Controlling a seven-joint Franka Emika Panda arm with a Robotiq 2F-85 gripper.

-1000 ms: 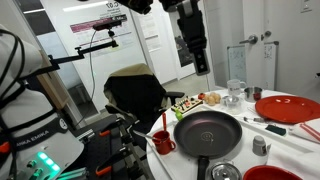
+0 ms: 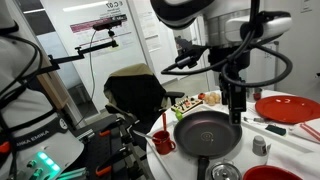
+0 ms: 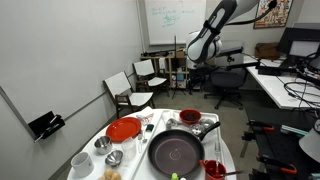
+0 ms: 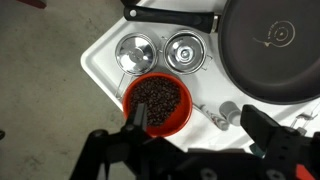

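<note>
My gripper (image 2: 236, 108) hangs open over the table, nothing between its fingers. In the wrist view its dark fingers (image 4: 262, 128) spread on either side of the lower edge of a red bowl (image 4: 128, 95) holding small dark beans (image 4: 158, 100). How high it hangs above the bowl, I cannot tell. A black frying pan (image 2: 208, 132) lies flat on the white table; its handle (image 4: 165, 15) runs along the top of the wrist view. Two small lidded metal pots (image 4: 135, 52) stand between handle and bowl. A metal shaker (image 4: 229, 111) is right of the bowl.
A red mug (image 2: 163, 144) with something upright in it stands near the table's edge. A large red plate (image 2: 287, 107) lies at the back right. Small food items (image 2: 186, 104) and metal cups sit behind the pan. Left of the bowl is open floor (image 4: 45, 90).
My gripper has come down and moved right in exterior view 1, appearing larger. The pan, mug and plate have stayed put.
</note>
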